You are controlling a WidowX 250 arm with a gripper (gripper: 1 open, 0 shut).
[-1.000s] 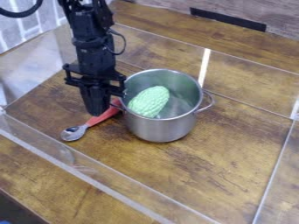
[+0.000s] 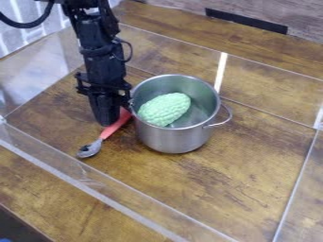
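My black gripper point(image 2: 106, 110) is down at the left side of a steel pot point(image 2: 179, 136), low over the red handle of a spoon point(image 2: 115, 128) whose silver bowl points toward the front left. Whether the fingertips touch the handle is hard to tell; the fingers look close together. Inside the pot lies a pale green textured object point(image 2: 164, 106).
The wooden table point(image 2: 233, 189) is clear to the right and in front of the pot. Clear panel edges border the work area at left and right. A dark wall strip runs along the back.
My gripper has turned slightly over the spoon handle. The spoon's bowl end has shifted a little to the right and down. The pot is nearly unchanged.
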